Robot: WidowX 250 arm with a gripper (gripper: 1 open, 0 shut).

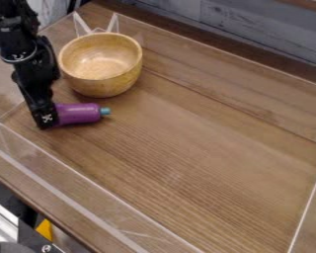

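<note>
A purple bottle (78,114) with a teal cap lies on the wooden table at the left, below a tan bowl (100,65). My black gripper (44,113) is down over the bottle's left end, its fingertips at or beside it; whether they touch it or grip it cannot be told.
The wooden table (213,148) is clear to the right and front. A grey plank wall runs along the back. The table's left edge runs close below the bottle, with clutter beyond it at the lower left.
</note>
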